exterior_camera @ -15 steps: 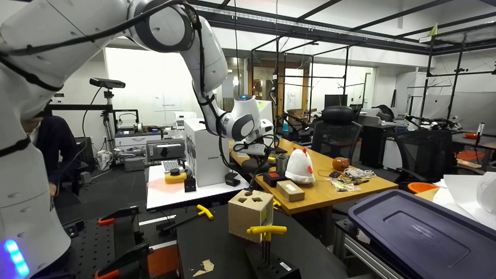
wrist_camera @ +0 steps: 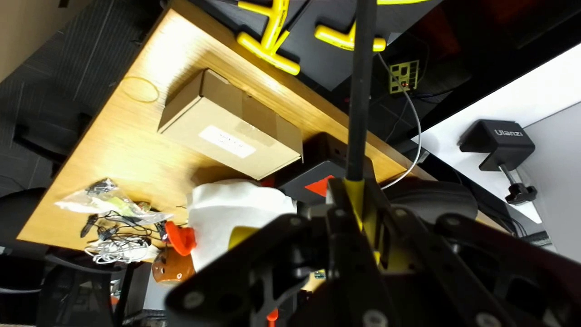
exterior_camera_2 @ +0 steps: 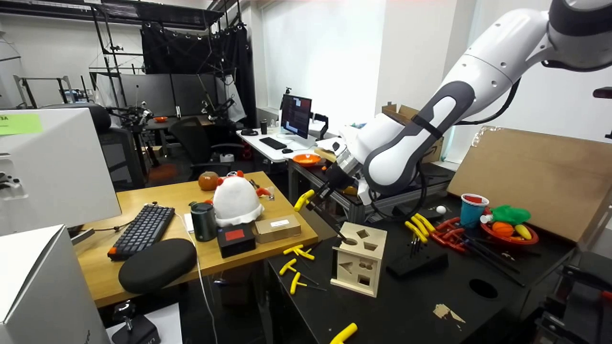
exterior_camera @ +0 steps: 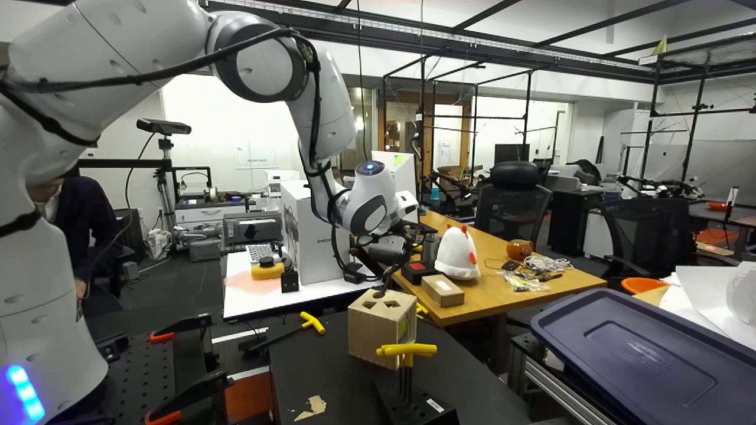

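My gripper is shut on the yellow handle of a T-handle hex key, whose long black shaft (wrist_camera: 360, 92) runs up through the wrist view. In exterior view 2 one end of the yellow handle (exterior_camera_2: 304, 199) sticks out beside the gripper (exterior_camera_2: 320, 198). The shaft slants down towards the wooden shape-sorter box (exterior_camera_2: 362, 258), its end at or close to a hole in the top; whether it is inside cannot be told. In exterior view 1 the gripper (exterior_camera: 397, 256) is above and behind the box (exterior_camera: 375, 329), small and dark.
A black stand (exterior_camera_2: 419, 263) holding yellow-handled keys is close beside the box. Several loose yellow T-handle keys (exterior_camera_2: 298, 252) lie at the table's edge. On the wooden desk stand a cardboard box (exterior_camera_2: 278, 228) and a white plush (exterior_camera_2: 238, 200). A red bowl (exterior_camera_2: 510, 236) holds toys.
The arm's wrist and gripper have come down and tilted somewhat, with the key still held. The wooden box and the stand have stayed in place.
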